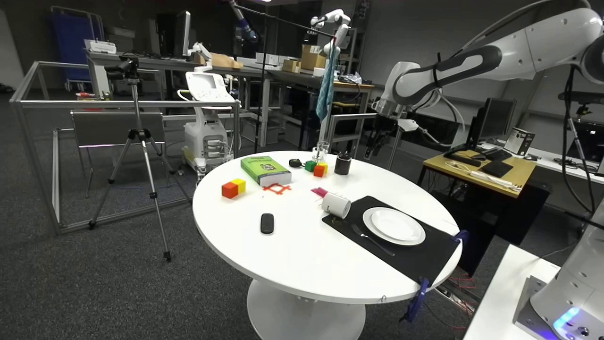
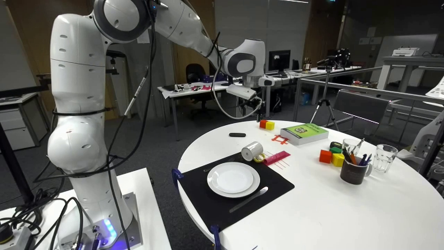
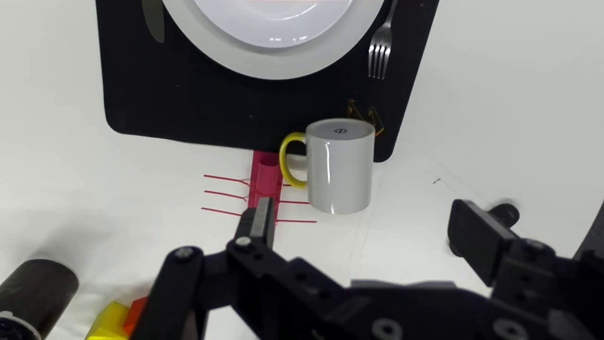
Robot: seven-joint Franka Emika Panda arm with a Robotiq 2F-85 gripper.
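Note:
High over the round white table (image 1: 283,255), my gripper is open, its two dark fingers wide apart with nothing between them. A white mug (image 3: 341,170) with a yellow handle lies on its side at the corner of the black placemat (image 3: 192,113); in the wrist view it appears above the gap between the fingers. Beside its handle is a pink piece (image 3: 267,176) with thin pink strips, partly covered by one finger. White stacked plates (image 2: 233,179) sit on the placemat, with a fork (image 3: 381,48) and a knife (image 2: 248,200) at their sides.
Elsewhere on the table are a green book (image 1: 264,169), red and yellow blocks (image 1: 233,188), a dark remote (image 1: 267,223), a dark mug of pens (image 2: 353,170) and glasses (image 2: 384,158). Blue clamps (image 1: 417,300) grip the near edge. The front of the table is covered in part by the placemat and plates.

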